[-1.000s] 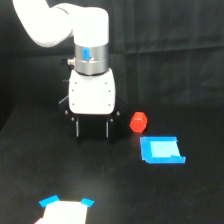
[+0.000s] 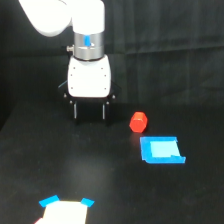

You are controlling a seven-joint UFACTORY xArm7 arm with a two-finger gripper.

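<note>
My gripper [image 2: 90,114] hangs left of a small red block [image 2: 138,122], its two dark fingers spread apart with nothing visible between them. The red block looks faceted and rests on the dark table, apart from the gripper. Just below and right of it in the camera view lies a white square [image 2: 164,149] bordered with blue tape.
At the lower left edge, partly cut off, is a pale square [image 2: 66,212] with blue tape at its corners and some red at its left. A dark curtain [image 2: 165,60] closes off the back. Much of the dark table is bare.
My gripper has shifted upward in the view and slightly to the left, its fingers still apart. The red block and the taped squares are where they were.
</note>
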